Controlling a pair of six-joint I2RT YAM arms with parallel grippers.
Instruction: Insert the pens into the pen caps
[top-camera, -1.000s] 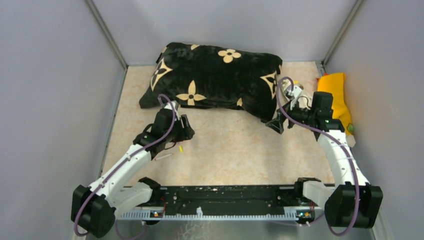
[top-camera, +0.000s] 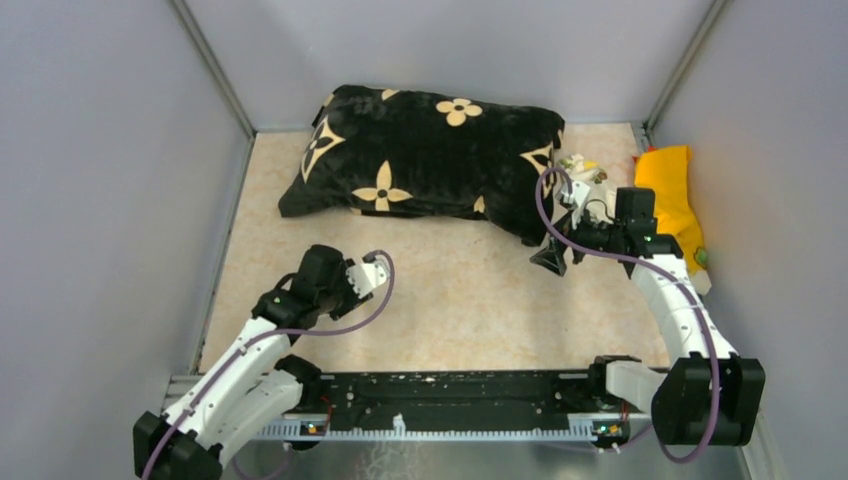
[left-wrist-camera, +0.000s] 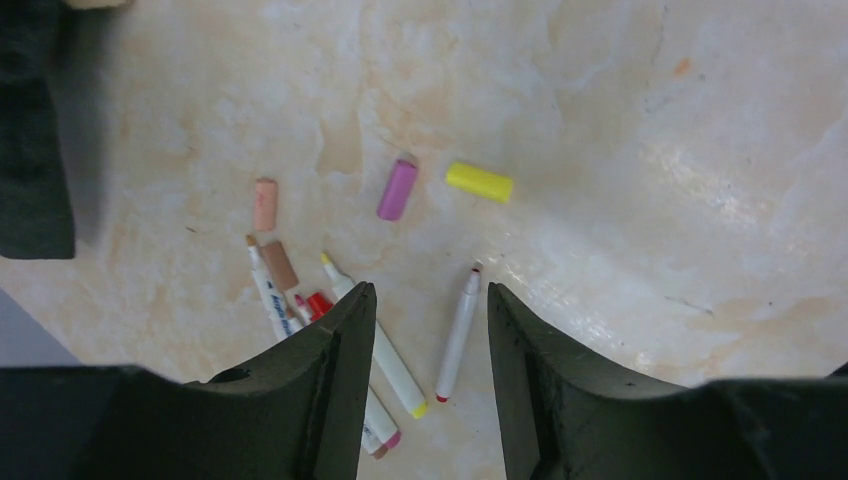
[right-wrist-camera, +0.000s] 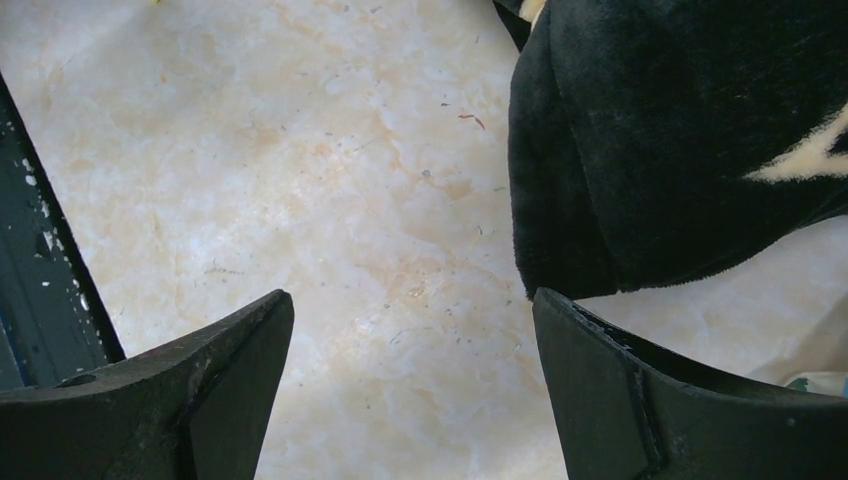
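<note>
My left gripper is part open above the table, its fingers apart with nothing held. A white pen (left-wrist-camera: 458, 335) with red ends lies below the gap between them. Beyond the fingertips lie a yellow cap (left-wrist-camera: 480, 182) and a purple cap (left-wrist-camera: 398, 190). Farther left are a pale orange cap (left-wrist-camera: 265, 204), a brown cap (left-wrist-camera: 281, 266) and a red cap (left-wrist-camera: 318, 304). The yellow-tipped pen (left-wrist-camera: 398, 368) and brown-tipped pen (left-wrist-camera: 268, 285) are partly hidden by the left finger, as is a purple-ended pen (left-wrist-camera: 380, 420). My right gripper stands open and empty over bare table.
A dark flowered cushion (top-camera: 430, 150) fills the back of the table. Yellow cloth (top-camera: 670, 195) lies at the far right, behind the right arm. Between the arms the tabletop (top-camera: 460, 310) is clear.
My left gripper has swung toward the table's front edge and now covers the pens and caps in the top view. The right arm has shifted slightly.
</note>
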